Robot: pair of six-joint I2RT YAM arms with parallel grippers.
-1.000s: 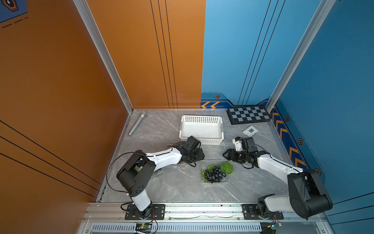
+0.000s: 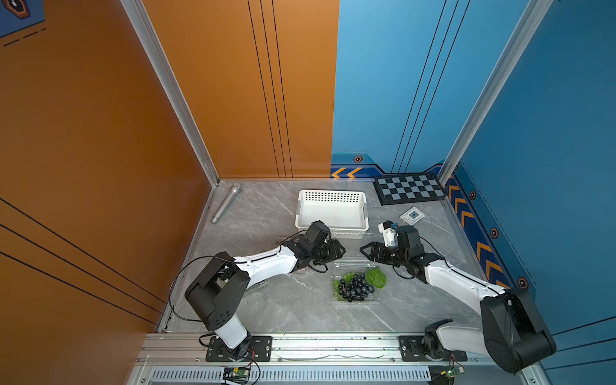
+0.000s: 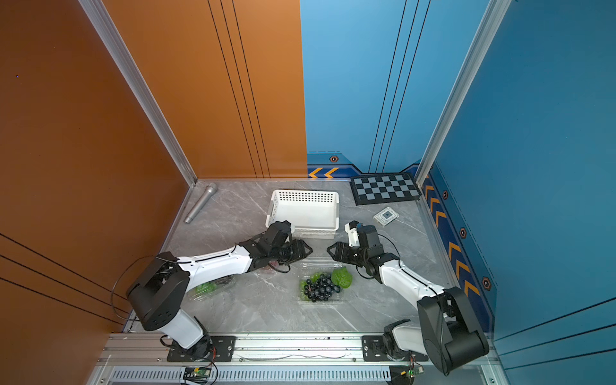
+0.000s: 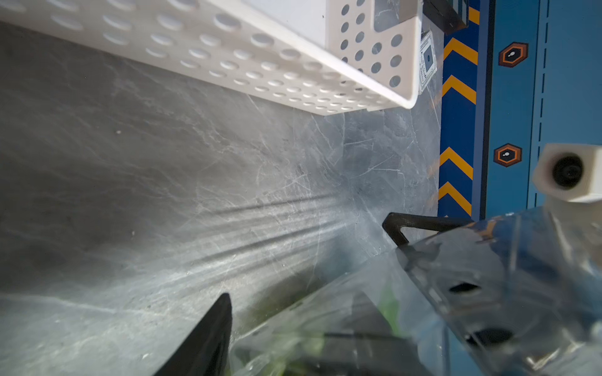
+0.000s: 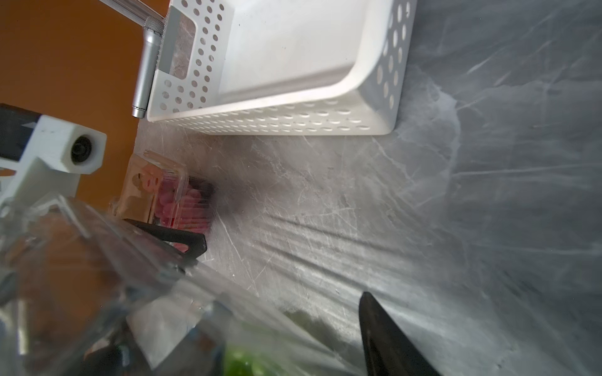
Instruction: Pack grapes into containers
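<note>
A clear plastic container (image 2: pixel 356 302) stands near the front middle, holding dark grapes (image 2: pixel 356 288) and green grapes (image 2: pixel 337 290), with a green leaf (image 2: pixel 376 278) at its right. Just behind it, my left gripper (image 2: pixel 339 250) comes in from the left and my right gripper (image 2: pixel 366 251) from the right, a small gap between them. Clear plastic (image 4: pixel 501 269) crosses the lower right of the left wrist view, and clear plastic (image 5: pixel 94 257) the lower left of the right wrist view. Each gripper's fingers are apart, one partly veiled by that plastic. Whether either touches it, I cannot tell.
A white basket (image 2: pixel 331 232) stands behind the grippers. A pack of pink fruit (image 5: pixel 182 203) and a green-filled clear pack (image 3: pixel 208 288) lie to the left. A checkered board (image 2: pixel 410 188), a small card (image 2: pixel 412 215) and a silver microphone (image 2: pixel 226 202) are farther back.
Over the last second my right gripper has moved left and my left gripper a little right, narrowing the gap. The grape container and leaf have shifted slightly right.
</note>
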